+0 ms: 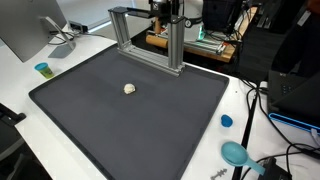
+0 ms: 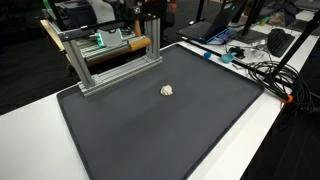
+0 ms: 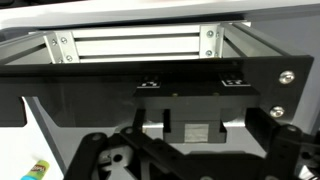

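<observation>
In the wrist view my gripper is open, its black fingers (image 3: 262,126) spread apart at either side. Between them, in line with the camera, shows a dark block with a small grey square face (image 3: 195,132); I cannot tell whether the fingers touch it. A black bar (image 3: 100,85) of the metal frame runs across the wrist view in front of the gripper. A small pale, lumpy piece (image 1: 129,89) lies on the dark grey mat, well away from the frame; in the second exterior view this pale piece (image 2: 166,90) is also seen.
The aluminium frame (image 2: 120,75) stands at the mat's edge. Most of the dark mat (image 1: 130,130) is bare. A turquoise ladle-like thing (image 1: 240,155), a blue round item (image 1: 226,121) and a coloured cup (image 1: 44,70) sit off the mat. Cables lie at one side.
</observation>
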